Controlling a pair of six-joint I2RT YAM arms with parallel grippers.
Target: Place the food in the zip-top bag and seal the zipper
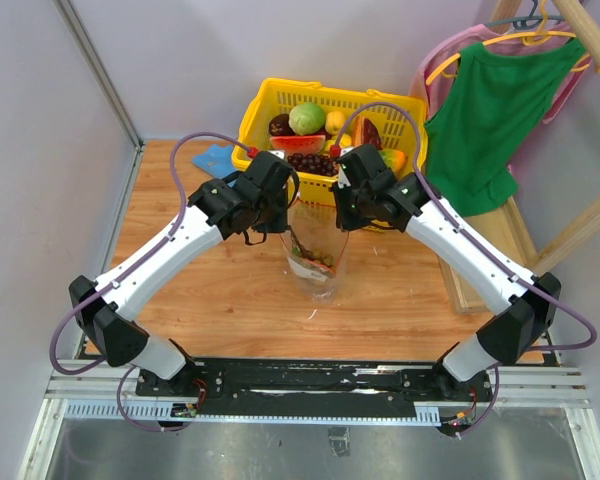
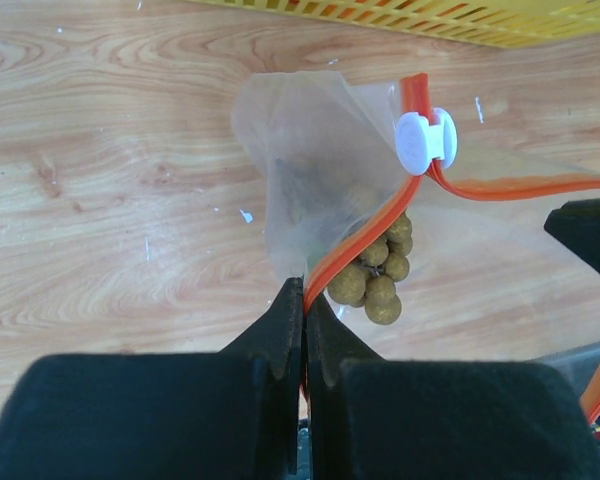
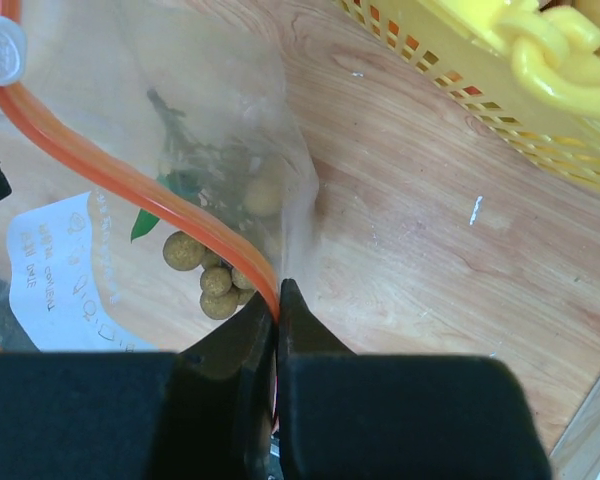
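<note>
Between my two arms hangs the clear zip top bag [image 1: 317, 250], its mouth spread apart. Round brown fruit [image 2: 383, 290] and a green leaf [image 3: 145, 222] show inside it. An orange zipper strip [image 2: 365, 238] edges the opening, with a white slider [image 2: 420, 142] on it at the far corner. My left gripper is shut on one side of the bag's orange rim. On the opposite side, my right gripper is likewise shut with the orange rim between its fingertips. The bag's lower end is partly hidden in both wrist views.
A yellow basket [image 1: 255, 122] of fruit and vegetables stands just behind the bag. Blue cloth [image 1: 216, 160] lies left of it. A wooden rack with a green top [image 1: 495, 120] stands at the right. Bare table [image 1: 200, 300] surrounds the bag in front.
</note>
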